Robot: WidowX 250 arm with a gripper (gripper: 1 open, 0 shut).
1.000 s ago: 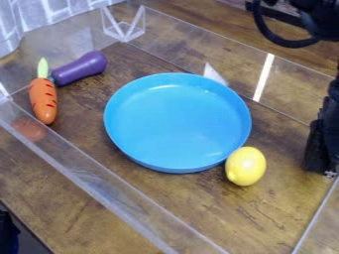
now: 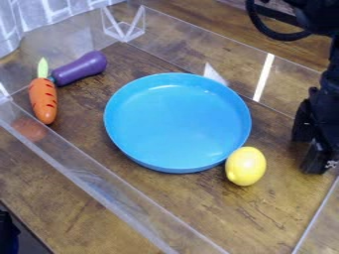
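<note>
A black robot gripper (image 2: 312,139) reaches down at the right edge, partly out of frame, low over the wooden surface to the right of a blue plate (image 2: 176,121). Whether its fingers are apart or together is hard to make out. A yellow lemon-like object (image 2: 245,166) lies just off the plate's lower right rim, left of the gripper and apart from it. At the left, an orange toy carrot (image 2: 43,99) with a green top and a purple eggplant (image 2: 79,67) lie on the wood.
Clear plastic walls (image 2: 93,174) border the wooden work area. Bare wood (image 2: 172,208) is free below the plate. Black cables and arm parts fill the upper right.
The arm at the right has shifted slightly, with its upper part and cable in a different position. The plate, lemon, carrot and eggplant have not moved.
</note>
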